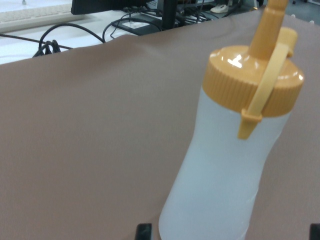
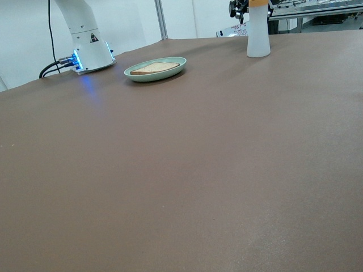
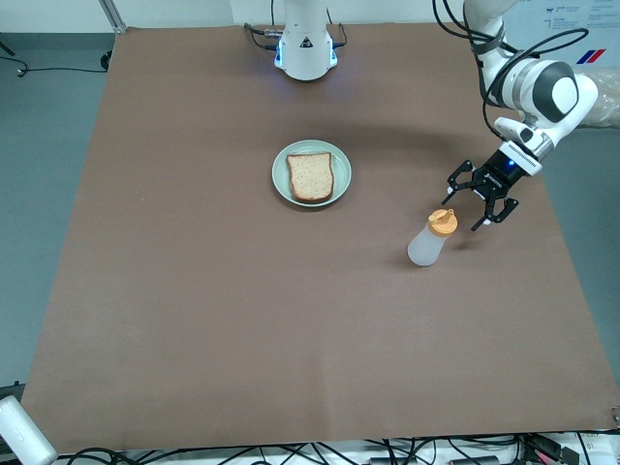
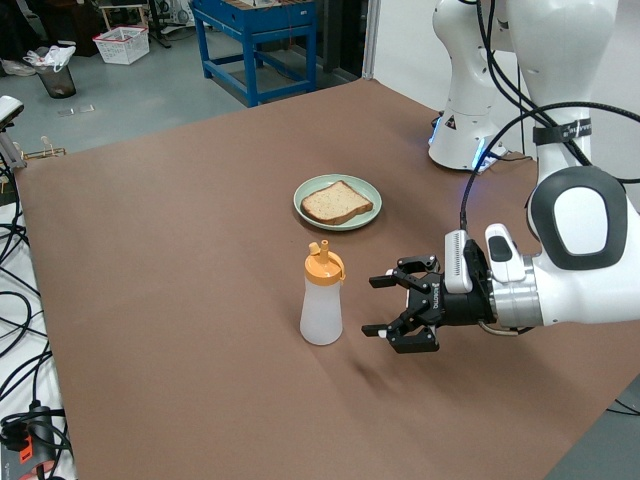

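A translucent squeeze bottle (image 3: 427, 245) (image 2: 258, 34) (image 4: 321, 308) (image 1: 215, 175) with an orange cap stands upright on the brown table. My black gripper (image 3: 459, 215) (image 4: 376, 305) hangs open just beside it, on the right in the left camera view, with nothing between its fingers. In the wrist view the bottle fills the right half, beyond the two fingertips at the bottom edge. A pale green plate (image 3: 339, 179) with a slice of bread (image 3: 310, 176) lies farther back on the table.
A white robot base (image 3: 305, 58) stands at the back edge of the table. Cables and equipment (image 4: 30, 440) line the opposite edge. The rest of the tabletop is bare.
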